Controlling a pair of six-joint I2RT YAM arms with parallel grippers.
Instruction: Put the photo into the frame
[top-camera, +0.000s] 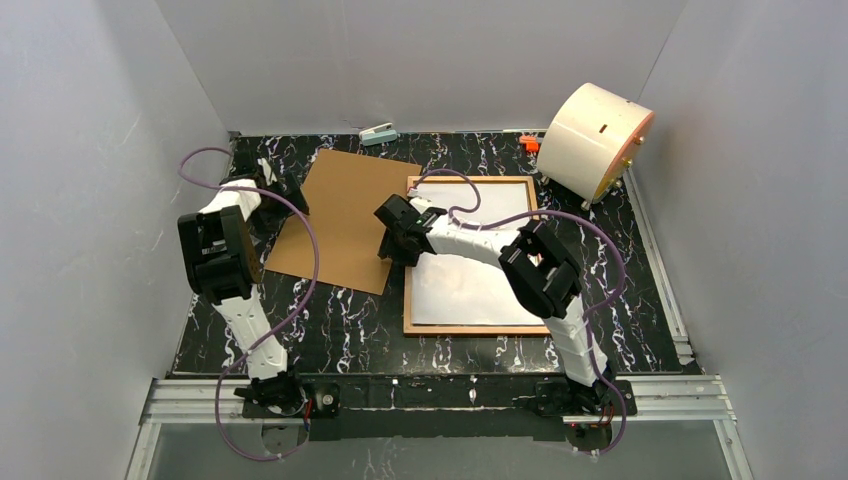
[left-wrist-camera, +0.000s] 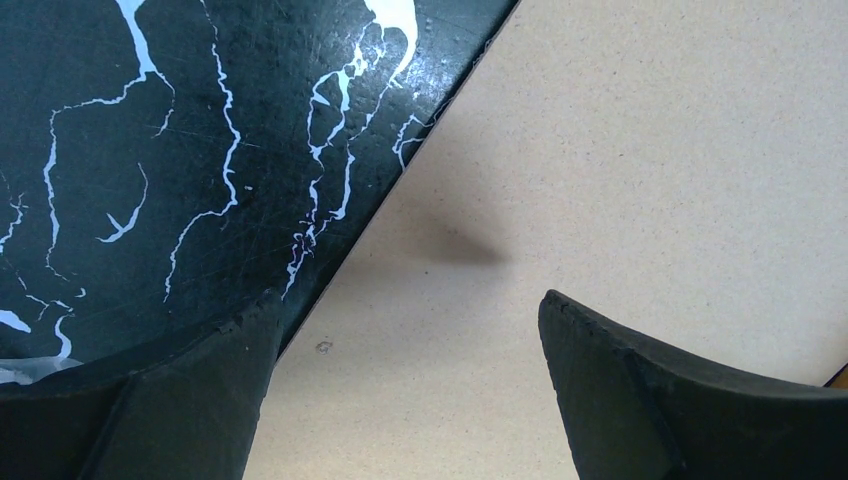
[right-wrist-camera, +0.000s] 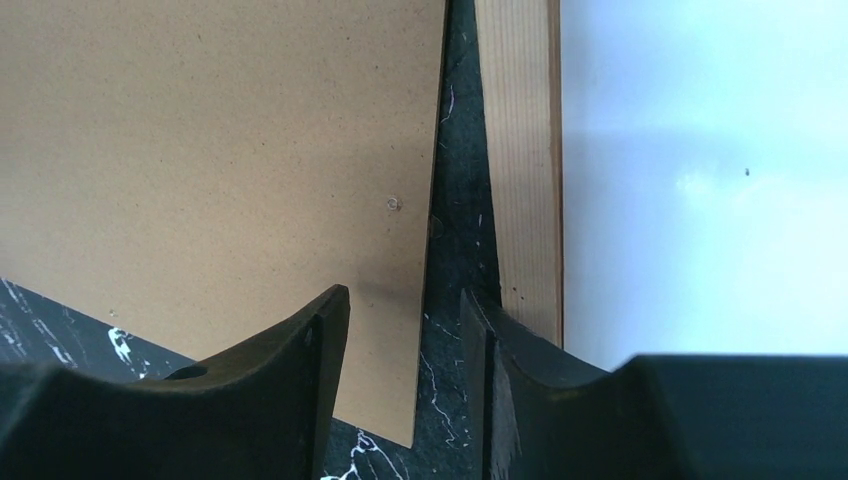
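A plain brown board (top-camera: 346, 225) lies tilted on the black marbled tabletop. Beside it is a wooden frame (top-camera: 480, 329), with a white sheet (top-camera: 470, 290) inside its border; which piece is the photo I cannot tell. My left gripper is open over the board's left edge, one finger above the dark table and one above the board. At the gap between board and frame, my right gripper stands part spread and empty. Its left finger is over the board's edge strip and its right finger is close beside the frame's wooden side; contact is unclear.
A large cream drum (top-camera: 592, 140) stands at the back right, near a small orange item (top-camera: 530, 143). A teal stapler-like object (top-camera: 378, 134) lies at the back edge. Bare table (top-camera: 340, 345) runs along the front.
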